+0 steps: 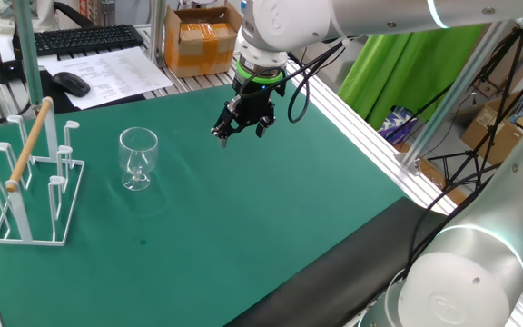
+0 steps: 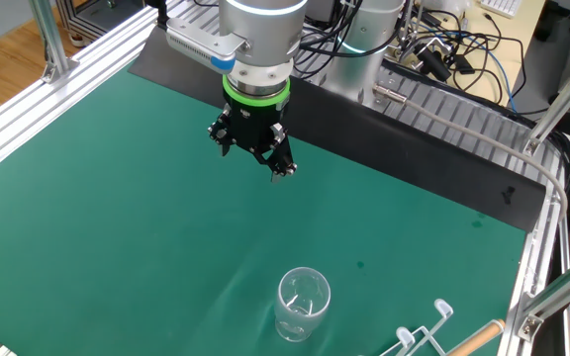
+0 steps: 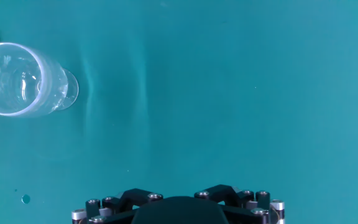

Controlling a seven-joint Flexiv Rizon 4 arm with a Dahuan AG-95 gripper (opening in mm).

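Note:
A clear stemmed glass (image 1: 138, 156) stands upright on the green mat, near the white rack. In the wrist view the same glass (image 3: 23, 81) shows at the left edge, its rim toward the camera and its foot to the right. My gripper (image 1: 241, 133) hangs above the mat, to the right of the glass and apart from it in exterior view 1. Its black fingers (image 2: 281, 166) are spread wide in exterior view 2, with nothing between them. Only the lower edge of the wrist view takes in the gripper.
The white rack (image 1: 29, 242) has several upright pegs and a wooden top bar (image 1: 31, 143). Behind the mat lie paper (image 1: 107, 76), a mouse (image 1: 71, 84) and a keyboard (image 1: 84, 40); a cardboard box (image 1: 200, 54) stands there too. The mat's middle is bare.

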